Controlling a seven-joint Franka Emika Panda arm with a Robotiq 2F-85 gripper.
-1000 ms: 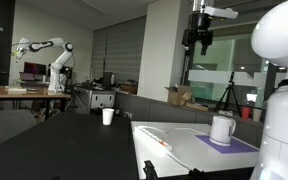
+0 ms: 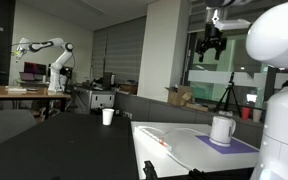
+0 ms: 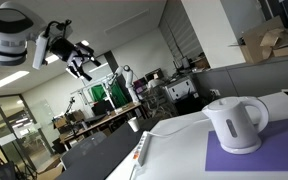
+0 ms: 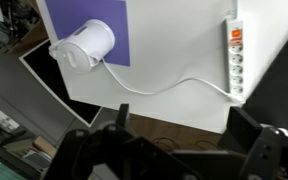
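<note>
A white electric kettle (image 3: 236, 124) stands upright on a purple mat (image 3: 266, 150) on the white table. The wrist view shows the kettle (image 4: 85, 45) from above at upper left, its white cable running to a power strip (image 4: 236, 62) with several sockets. My gripper (image 2: 206, 52) is high in the air above the table, well apart from the kettle. Its fingers (image 4: 122, 116) are spread wide at the bottom of the wrist view, with nothing between them. From the other side, the gripper (image 3: 82, 65) hangs at upper left.
A white cup (image 2: 107, 116) stands on the dark surface (image 2: 59, 148) to the left of the white table. The cable (image 4: 164, 86) lies loosely across the tabletop. Cardboard boxes (image 3: 264, 42) sit behind the kettle. Around the power strip the white table is mostly bare.
In exterior view 1, my gripper has shifted slightly to the right and the arm has turned a little. The kettle, mat and power strip have stayed in place.
</note>
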